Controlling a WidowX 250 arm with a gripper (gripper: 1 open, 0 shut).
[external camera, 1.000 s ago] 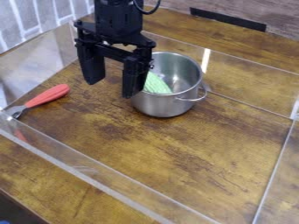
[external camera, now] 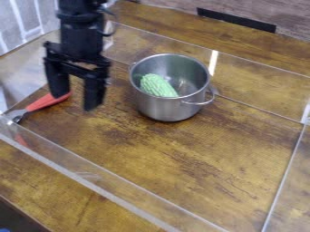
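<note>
My black gripper (external camera: 78, 83) hangs at the upper left, blurred, its fingers spread open over a red-handled utensil (external camera: 46, 105) that lies on the table at the left. A steel pot (external camera: 179, 105) with side handles stands right of centre, a pale green object (external camera: 158, 85) inside it, apart from the gripper.
The wooden table (external camera: 218, 172) is clear to the right and in front. Transparent panels edge the area at left, front and right. A pale slatted piece is at the top left corner.
My gripper has moved left, away from the pot and toward the red-handled utensil, leaving the pot and the green object in fuller view.
</note>
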